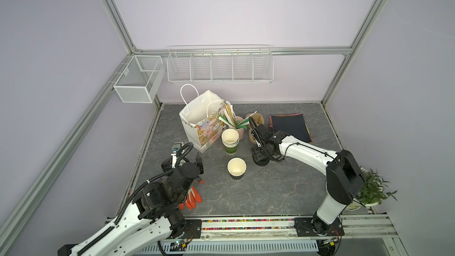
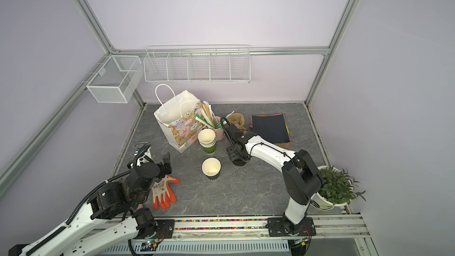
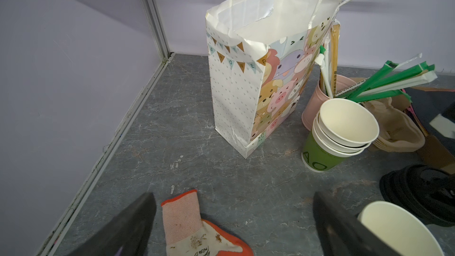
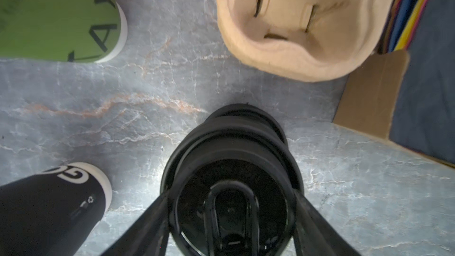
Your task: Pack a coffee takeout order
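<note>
A stack of black lids [image 3: 410, 189] sits on the table right of the single dark cup [image 1: 236, 170]; my right gripper is shut on the top lid. Behind the single cup stand stacked green cups [image 3: 324, 149]. A patterned white paper bag [image 3: 253, 90] stands upright at the back left, beside a pink holder of straws [image 3: 312, 106]. Brown cup carriers [image 4: 293, 61] lie behind the lids. My left gripper is open and empty, low at the left, above a glove [image 3: 189, 227].
Dark sheets [image 1: 290, 128] lie at the back right. A plant [image 2: 337, 185] stands at the front right edge. Wire baskets [image 1: 220, 64] hang on the back and left walls. The front middle of the table is clear.
</note>
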